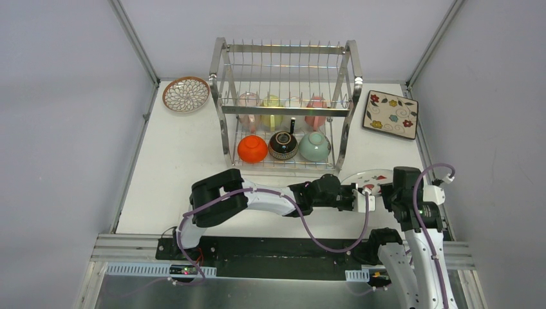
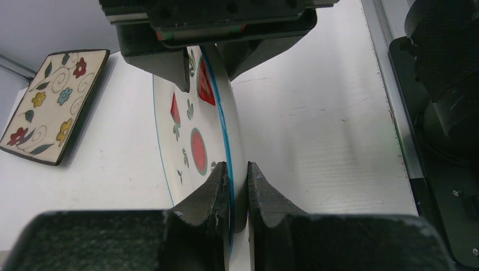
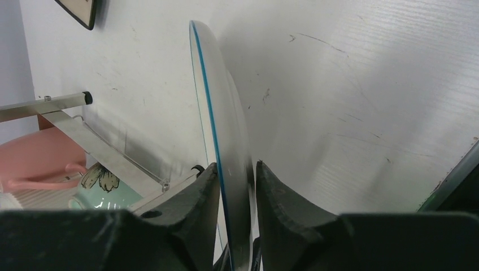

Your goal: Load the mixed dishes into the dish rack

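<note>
A white oval plate with red-and-green pattern and blue rim [image 1: 368, 178] stands tilted on edge at the front right, below the rack. My left gripper is shut on its rim. My right gripper is at the opposite side, a finger on either side of the rim; whether they press on it I cannot tell. The dish rack [image 1: 286, 111] holds several mugs and three bowls in orange [image 1: 252, 150], black [image 1: 283, 147] and mint [image 1: 315, 147].
A square floral plate [image 1: 390, 114] lies at the back right, a round patterned plate [image 1: 186, 94] at the back left. The table's left side [image 1: 167, 154] is clear except for the round plate at the back; the right arm is close to the right edge.
</note>
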